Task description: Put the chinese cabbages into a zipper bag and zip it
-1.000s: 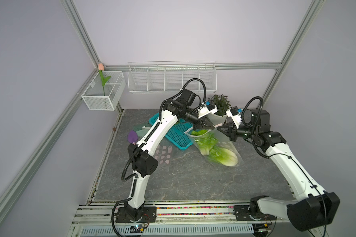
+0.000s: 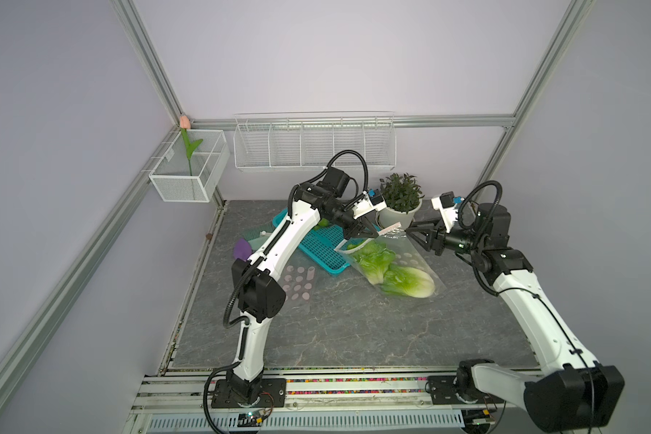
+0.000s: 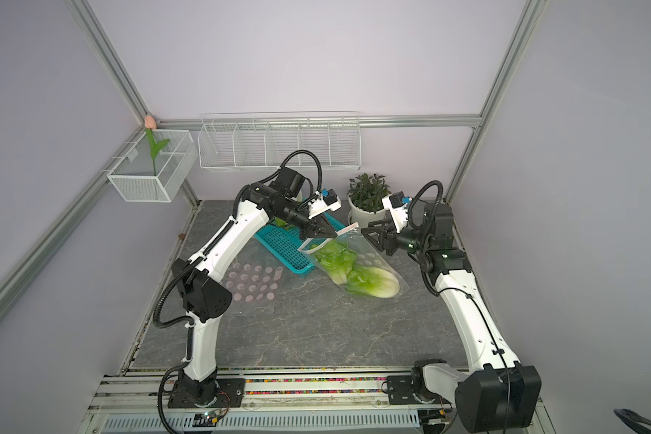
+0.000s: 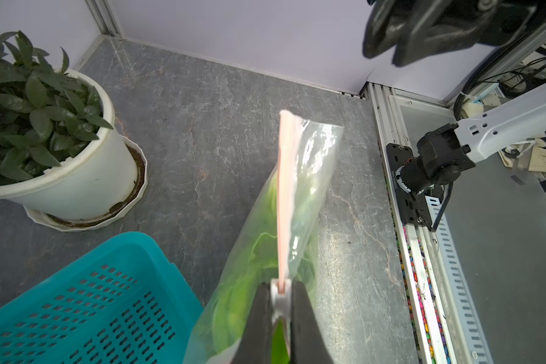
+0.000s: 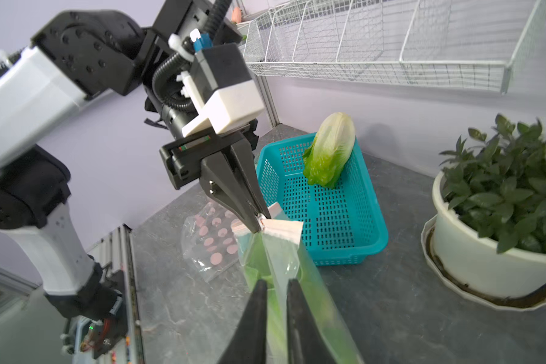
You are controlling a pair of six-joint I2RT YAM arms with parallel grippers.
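Observation:
A clear zipper bag (image 2: 394, 267) with two chinese cabbages (image 3: 365, 280) inside hangs from my left gripper (image 2: 369, 233), which is shut on the bag's top edge by the zipper strip (image 4: 285, 182). My right gripper (image 2: 411, 230) is just right of that top edge, apparently clear of it; in its own wrist view its fingers are blurred and stand slightly apart, with the bag beyond them. Another cabbage (image 5: 332, 145) lies in the blue basket (image 5: 321, 218) behind the bag.
A potted plant (image 5: 491, 254) stands at the back right. A sheet with pink dots (image 5: 209, 242) lies left of the basket. Wire racks (image 2: 314, 144) hang on the back wall. The front of the table is clear.
My right gripper has moved right, away from the bag's top corner. My left gripper has shifted slightly left with the bag's edge held in it.

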